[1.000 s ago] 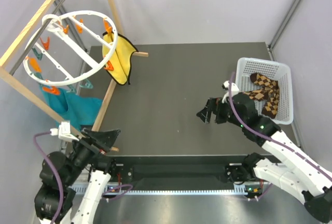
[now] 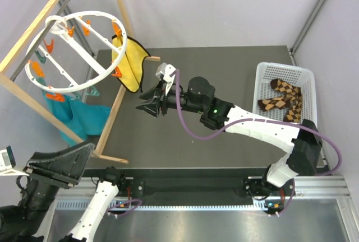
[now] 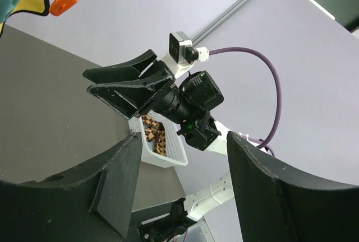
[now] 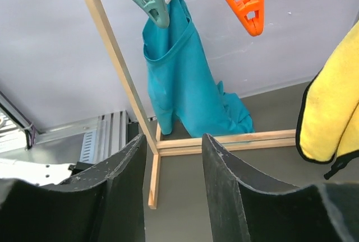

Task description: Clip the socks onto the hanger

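Note:
A white round hanger point(image 2: 90, 61) with orange and teal clips hangs in a wooden frame at left. A teal cloth point(image 4: 185, 85) and a yellow cloth point(image 2: 129, 65) with black edging hang from it. Brown checked socks point(image 2: 291, 107) lie in the white basket at right. My right gripper point(image 2: 150, 99) is beside the yellow cloth, its fingers apart and empty, facing an orange clip point(image 4: 252, 12) and a teal clip point(image 4: 160, 12) in its wrist view. My left gripper point(image 2: 64, 166) is at the lower left below the hanger, fingers apart with nothing between them.
The white basket point(image 2: 258, 88) stands on the grey board's right side. The board point(image 2: 207, 68) is clear between frame and basket. Wooden legs point(image 2: 111, 120) of the frame rest on the board. Walls enclose the back and sides.
My right arm has moved far left and up, from beside the basket to beside the hanger. My left arm has moved toward the lower left.

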